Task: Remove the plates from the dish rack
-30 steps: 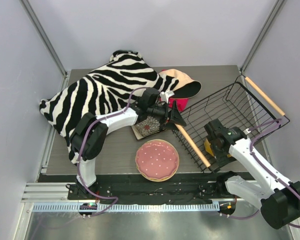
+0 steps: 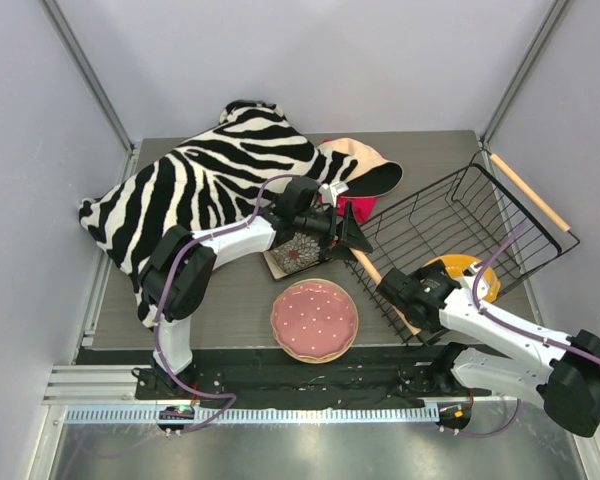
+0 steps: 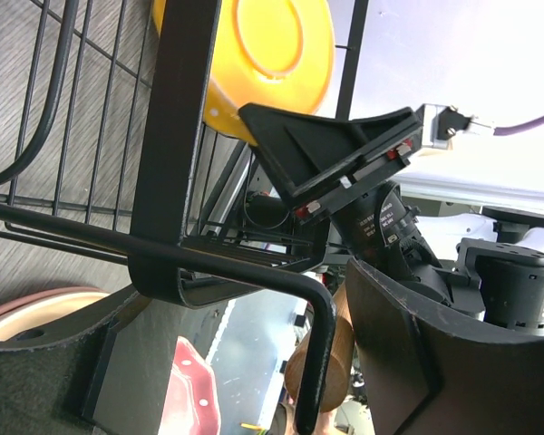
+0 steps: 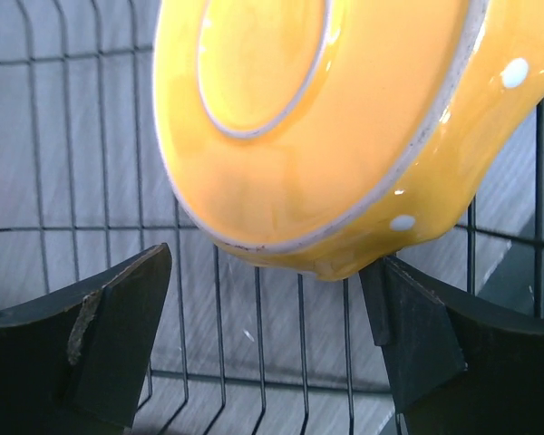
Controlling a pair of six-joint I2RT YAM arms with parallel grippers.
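The yellow plate (image 2: 465, 265) lies in the black wire dish rack (image 2: 420, 220) at the right. My right gripper stands open at the plate's lower edge, which sits between or just behind its fingertips in the right wrist view. My left gripper is at the rack's left end by the wooden handle (image 2: 375, 275), fingers part open around the black frame and handle area; whether it grips them is unclear. A pink dotted plate (image 2: 314, 321) rests on the table left of the rack.
A zebra-striped cloth (image 2: 180, 190) covers the back left. A patterned square item (image 2: 292, 253) lies under the left arm. The table's front-left is clear.
My right gripper has moved left and up over the rack, uncovering more of the yellow plate. The left arm looks still.
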